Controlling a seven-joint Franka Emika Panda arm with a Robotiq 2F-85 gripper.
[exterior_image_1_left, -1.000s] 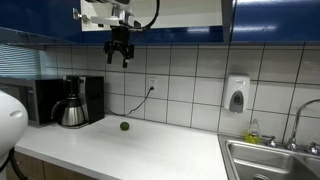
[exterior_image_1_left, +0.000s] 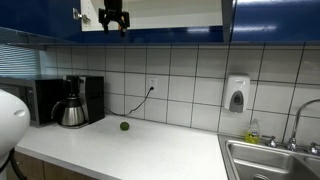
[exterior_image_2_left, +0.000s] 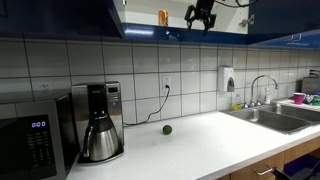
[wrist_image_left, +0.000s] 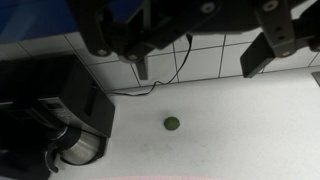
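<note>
High over the counter, level with the open cabinet shelf (exterior_image_1_left: 165, 20), my gripper (exterior_image_1_left: 113, 30) points downward. In the wrist view its two dark fingers stand well apart, so the gripper is open, with nothing between them. A small green round object (wrist_image_left: 172, 123) lies on the white counter far below; it also shows as a dark green lump (exterior_image_2_left: 167, 129) near the tiled wall. An orange-brown object (exterior_image_2_left: 163, 17) stands in the overhead cabinet, to the left of the gripper in exterior view 2.
A coffee maker with a steel carafe (exterior_image_2_left: 101, 135) stands beside a black microwave (exterior_image_2_left: 40, 140). A cable (exterior_image_1_left: 137, 106) hangs from the wall socket. Soap dispenser (exterior_image_1_left: 236, 93) and sink (exterior_image_1_left: 265, 160) are at the right. Blue cabinet edges lie close to the gripper; the middle counter is clear.
My gripper has risen from below the cabinet's lower edge to shelf height, shifting slightly left in exterior view 1. The green object and the counter items have not moved.
</note>
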